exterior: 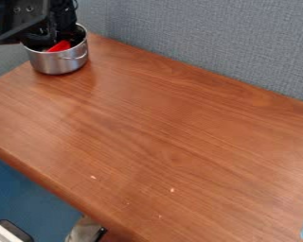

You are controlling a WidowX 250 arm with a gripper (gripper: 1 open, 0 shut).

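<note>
A steel pot (58, 60) stands at the far left back corner of the wooden table (167, 132), with a red object (61, 45) inside it. My black gripper (45, 34) is at the top left, over and partly down into the pot. Its fingers are hidden by the pot and arm, so I cannot tell whether it holds the red object.
The rest of the tabletop is bare. A grey fabric partition (204, 47) runs along the back. A light blue patch lies at the right edge, and blue floor shows beyond the front left edge.
</note>
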